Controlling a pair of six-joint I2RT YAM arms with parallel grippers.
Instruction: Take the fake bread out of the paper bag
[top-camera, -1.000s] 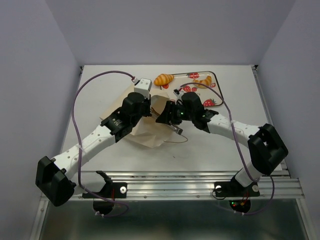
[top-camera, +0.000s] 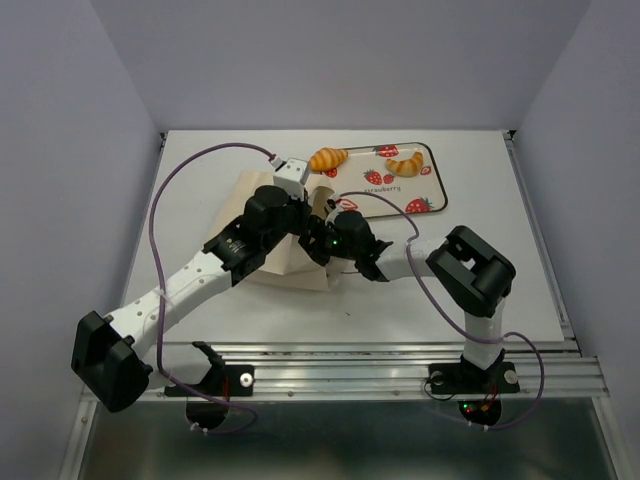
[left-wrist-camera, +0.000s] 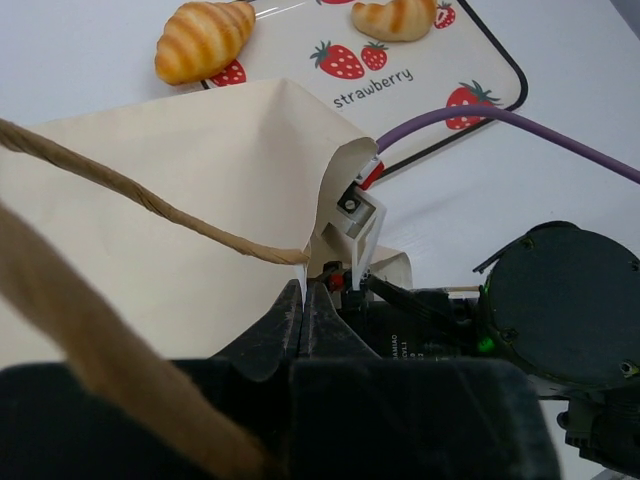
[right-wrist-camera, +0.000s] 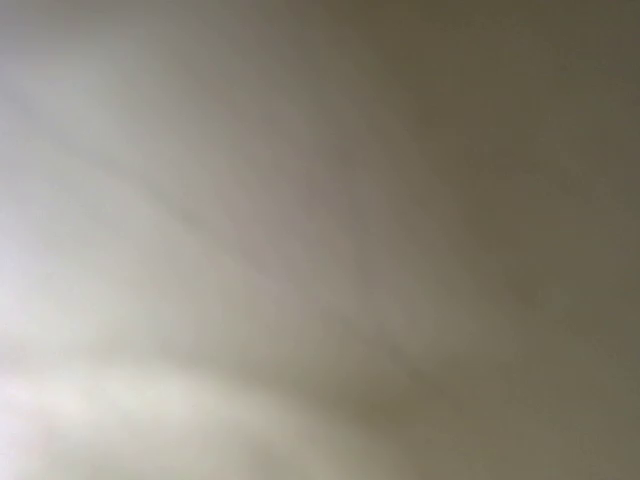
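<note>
The cream paper bag (left-wrist-camera: 180, 170) lies on its side in the middle of the table, with twisted handles (left-wrist-camera: 150, 200). In the left wrist view my left gripper is shut at the bag's rim, by a handle's end; the thin paper edge appears to run into its fingertips. My right gripper (top-camera: 310, 235) reaches into the bag from the right, its fingers hidden. The right wrist view shows only blurred pale paper. No bread is visible inside the bag.
Behind the bag, a strawberry tray (top-camera: 365, 200) holds a croissant (top-camera: 403, 166), and a striped roll (top-camera: 327, 159) lies at its left edge. The table's right side beyond the arm is clear.
My right arm has moved left, deeper into the bag, and the bag's front has shifted with it. My left arm has moved slightly right.
</note>
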